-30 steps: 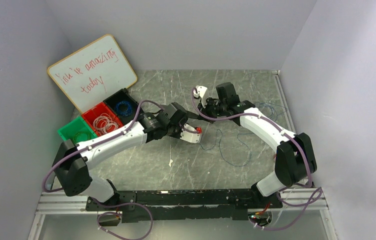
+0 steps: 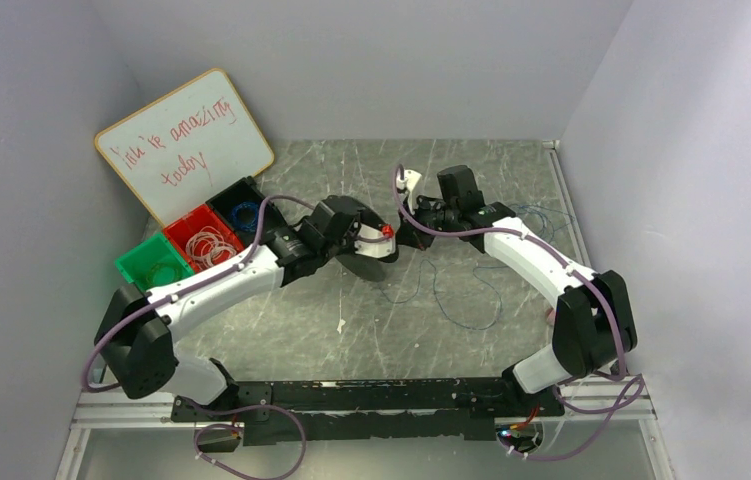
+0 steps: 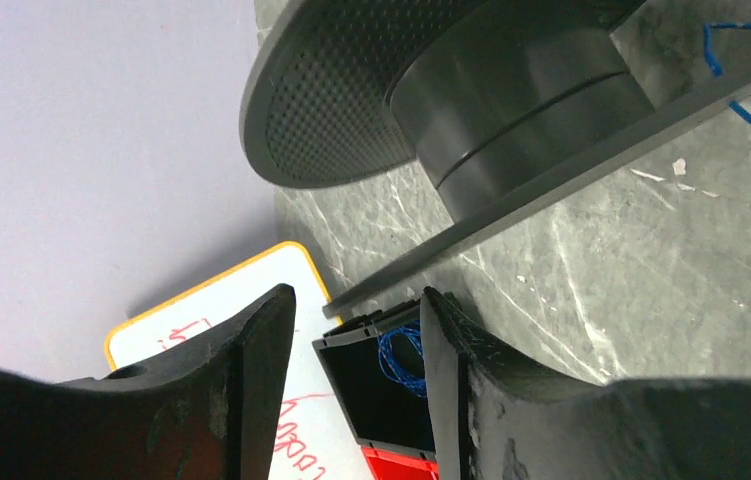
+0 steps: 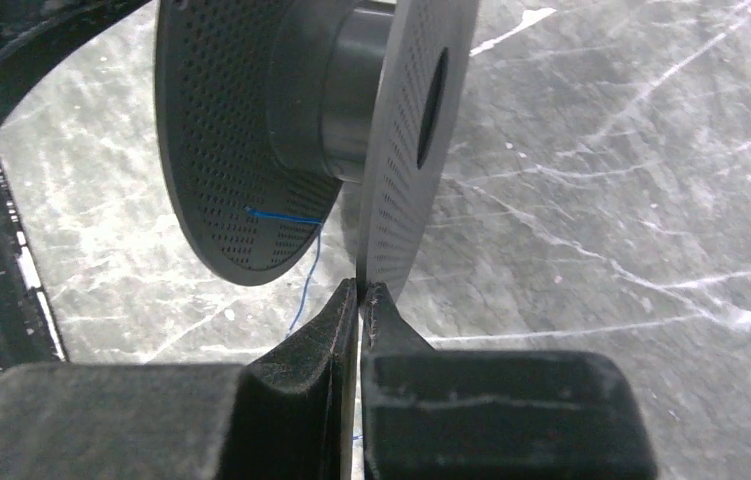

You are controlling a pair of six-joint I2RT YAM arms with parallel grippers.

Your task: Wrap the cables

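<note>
A dark grey spool (image 2: 359, 268) stands between the arms in the top view, partly covered by the left arm. My right gripper is shut on the thin edge of one spool flange (image 4: 406, 150). On the other side, my left gripper has its fingers spread, with nothing held; a flange edge (image 3: 551, 192) crosses just beyond the tips. Thin blue cable (image 4: 306, 285) runs from the inner face of the far flange down to the table. Its loose loops (image 2: 499, 310) lie right of the spool. The hub is bare, with no cable wound on it.
Black, red (image 2: 205, 238) and green (image 2: 154, 262) bins with coiled cables stand at the left beside a whiteboard (image 2: 186, 145). More thin cable (image 2: 541, 220) lies near the right edge. The front middle of the table is mostly clear.
The left wrist has moved toward the back of the table and slightly left. The spool has turned with its visible face changing. My right gripper has shifted slightly right.
</note>
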